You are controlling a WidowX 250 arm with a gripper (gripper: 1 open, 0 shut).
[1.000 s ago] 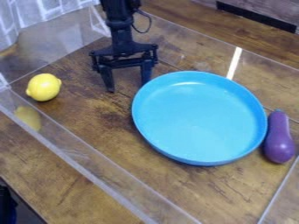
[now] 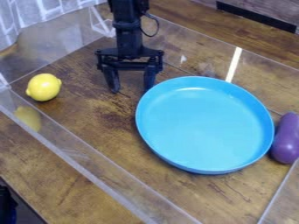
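The black gripper [image 2: 129, 80] hangs at the upper middle, its two fingers pointing down and apart, open with nothing visible between them, low over the wooden surface. It is just behind and left of a blue plate [image 2: 205, 122]. A yellow lemon [image 2: 45, 87] lies on the left, and a purple eggplant [image 2: 288, 138] lies at the right edge beside the plate.
A clear plastic wall [image 2: 93, 171] runs along the near left and around the work area. The wooden floor [image 2: 87, 114] between the lemon and plate is bare, and the plate is empty.
The plate and eggplant appear slightly further right than a second ago. The gripper has shifted slightly and remains open.
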